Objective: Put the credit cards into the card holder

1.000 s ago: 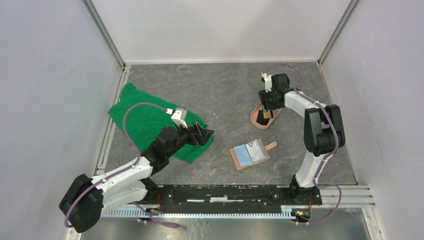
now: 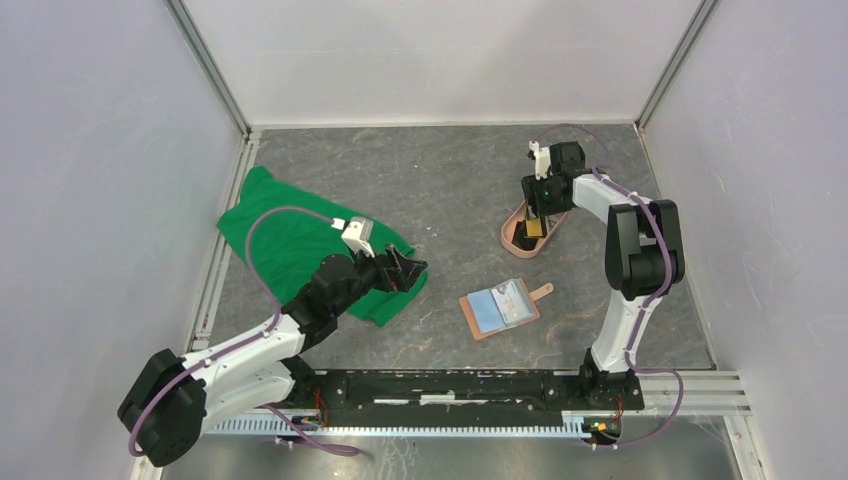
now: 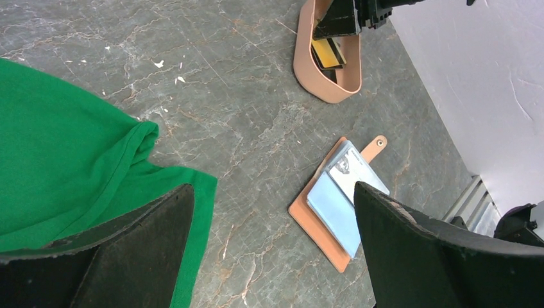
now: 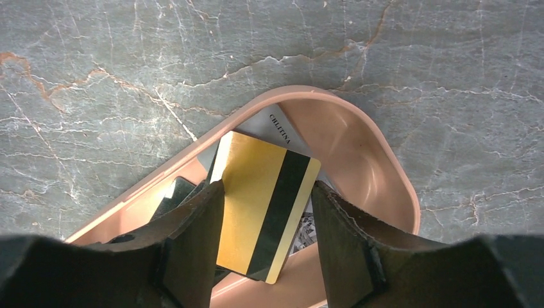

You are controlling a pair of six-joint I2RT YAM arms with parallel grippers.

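A yellow credit card with a black stripe lies uppermost in the pink tray. Under it show a grey card and a dark card. My right gripper is over the tray, partly open, one finger at each side of the yellow card; whether both touch it is unclear. In the left wrist view, the tan card holder lies unfolded, with a pale blue pocket side, a clear window and a snap strap. My left gripper stands open and empty above the table, left of the holder.
The pink tray has raised walls close around the cards. A green cloth covers the left of the table, partly under the left arm. Bare grey tabletop lies between cloth and tray.
My right gripper has shifted slightly above the tray, and its fingers stand differently around the yellow card. The left arm, card holder and tray stay where they were.
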